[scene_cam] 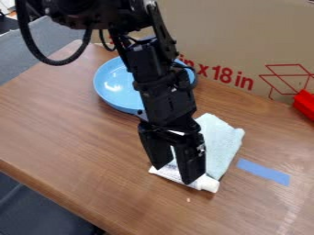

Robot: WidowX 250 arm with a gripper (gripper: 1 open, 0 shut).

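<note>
My black gripper [174,161] points down at a white tube [203,184] lying on the wooden table, its open fingers low over the tube's middle and partly covering it. Whether they touch the tube is unclear. A pale, light-blue cloth [222,141] lies just behind the tube, partly hidden by the arm. A blue plate [113,87] sits farther back at the left, also partly behind the arm.
A cardboard box [240,46] stands along the back, with a red object [304,104] at the right edge. A strip of blue tape [263,172] is on the table. The table's left and front area [73,128] is clear.
</note>
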